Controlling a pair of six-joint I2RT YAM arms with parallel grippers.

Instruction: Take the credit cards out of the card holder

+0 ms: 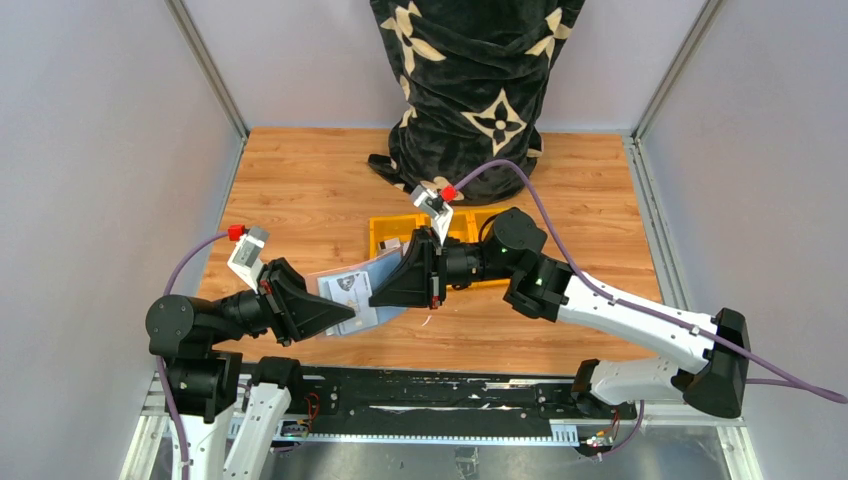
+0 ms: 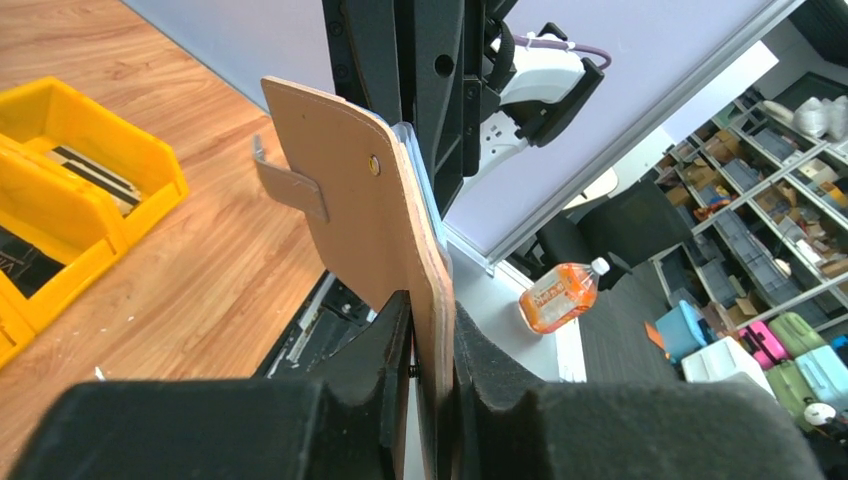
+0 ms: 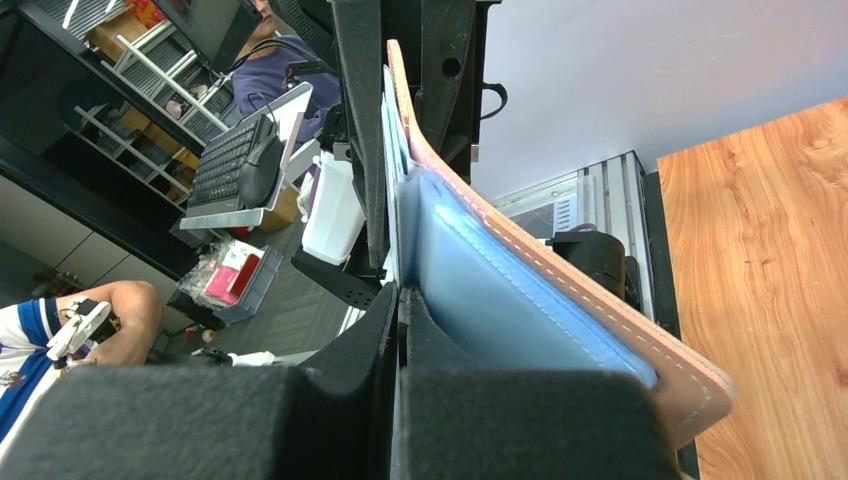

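Note:
A tan leather card holder with clear bluish sleeves hangs above the table between the arms. In one sleeve, a white card with a dark emblem faces upward. My left gripper is shut on the holder, its fingers on either side of the leather body. From the right, my right gripper reaches over the sleeves. Its fingertips meet in the right wrist view, right beside the blue sleeves; no card shows between them. Several sleeve edges are hidden behind the grippers.
Behind the right arm, a yellow divided bin stands on the wooden table. It holds some flat dark and white items. A dark patterned cloth hangs at the back. The table's front left and right side are bare.

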